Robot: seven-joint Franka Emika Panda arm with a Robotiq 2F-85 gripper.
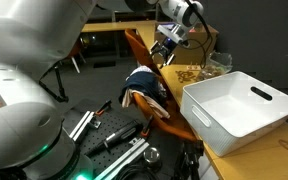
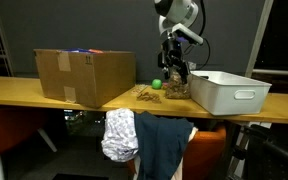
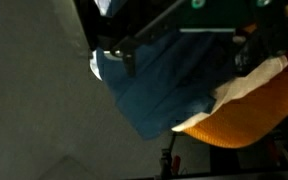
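My gripper point(image 1: 162, 57) is up in the air near the table's edge, beside and above an orange chair point(image 1: 174, 122) with clothes on it. In the wrist view its two fingers point(image 3: 127, 58) stand well apart, so it is open. A dark blue cloth point(image 3: 164, 90) fills the view beyond them, with no sign of contact. Exterior view 2 shows that dark blue cloth point(image 2: 164, 142) hanging over the chair, next to a white patterned cloth point(image 2: 120, 134).
On the table, a large white bin point(image 1: 239, 108) stands near a clear container point(image 1: 217, 64). A cardboard box point(image 2: 82, 77), a green ball point(image 2: 156, 83) and a small brown heap point(image 2: 147, 96) are further along. Bare tabletop point(image 2: 14, 90) shows at the left.
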